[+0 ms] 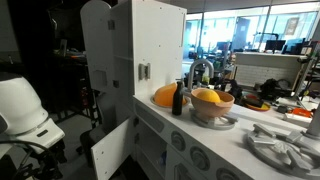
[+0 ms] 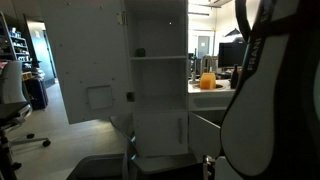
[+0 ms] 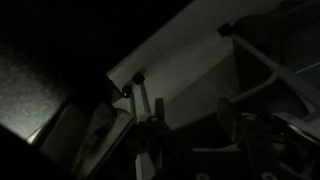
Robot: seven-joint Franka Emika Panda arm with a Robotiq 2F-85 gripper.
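Note:
In the dim wrist view my gripper shows as two dark fingers with a gap between them. I see nothing held in that gap. Beyond it are a grey surface [image 3: 185, 55] and thin light bars [image 3: 265, 60] with dark ends, too dark to name. The white arm [image 1: 28, 112] is at the left edge of the first exterior view, beside a low open white door [image 1: 115, 147]. The second exterior view has the arm [image 2: 275, 95] large at right, in front of the lower cabinet; the gripper's fingers are not clear there.
A tall white cabinet [image 1: 157, 45] stands beside the counter, its upper door [image 2: 90, 60] swung open. On the counter are a dark bottle [image 1: 178, 99], an orange bowl [image 1: 211, 104] with yellow contents and a grey stove grate [image 1: 285, 145]. Open floor [image 2: 60, 135] lies to the left.

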